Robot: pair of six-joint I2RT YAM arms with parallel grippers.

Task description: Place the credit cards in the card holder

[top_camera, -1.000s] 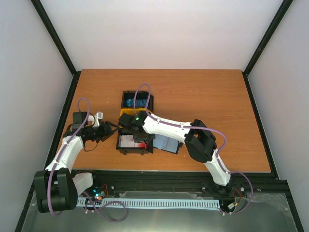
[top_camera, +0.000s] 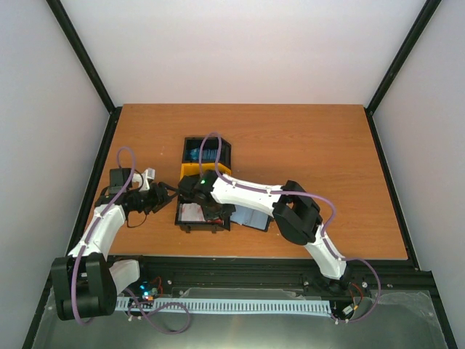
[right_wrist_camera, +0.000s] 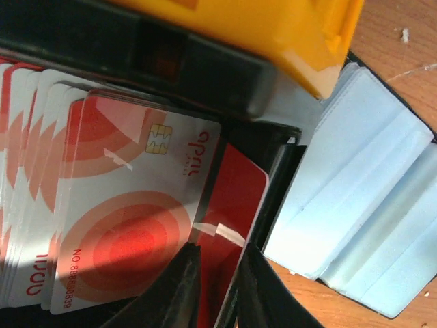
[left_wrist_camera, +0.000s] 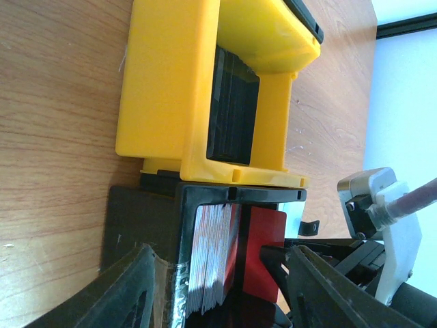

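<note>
An open black card holder [left_wrist_camera: 184, 273] with a yellow band stands left of the table's middle. A row of white and red cards [right_wrist_camera: 136, 198] fills the left of its front compartment. To their right a red card [right_wrist_camera: 232, 191] leans, its lower part between the fingers of my right gripper, which is shut on it inside the compartment. In the left wrist view that red card [left_wrist_camera: 266, 236] stands apart from the row. My left gripper is open and empty beside the holder; its fingers [left_wrist_camera: 133, 283] frame the front compartment.
A yellow compartment [left_wrist_camera: 153, 89] and a black rear compartment [top_camera: 207, 150] with blue contents adjoin behind. A pale blue flat piece [right_wrist_camera: 362, 157] lies at the holder's right. Table on the right and back is bare.
My right gripper has shifted slightly left and toward the front over the holder, covering more of the cards from above. The left arm has stayed in place.
</note>
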